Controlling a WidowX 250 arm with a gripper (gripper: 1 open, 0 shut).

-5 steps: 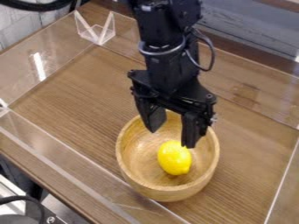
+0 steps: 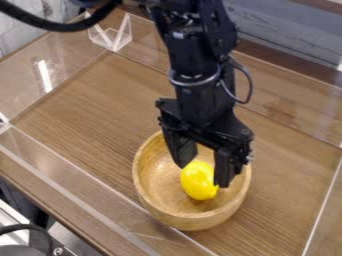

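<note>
My black gripper (image 2: 201, 150) is over a round wooden bowl (image 2: 174, 210), its two dark finger assemblies spread open and reaching down toward a yellow object (image 2: 199, 182) in the bowl. The yellow object sits near the bowl's middle, just below the fingers; its top is partly hidden by the gripper, and I cannot tell whether they touch.
The wooden table (image 2: 74, 120) is mostly clear on the left and right. A small clear wire-like holder (image 2: 111, 30) stands at the back left. Black cables lie at the lower left edge.
The gripper has moved slightly lower and nearer the yellow object over the last second. The bowl and yellow object look nearly unchanged.
</note>
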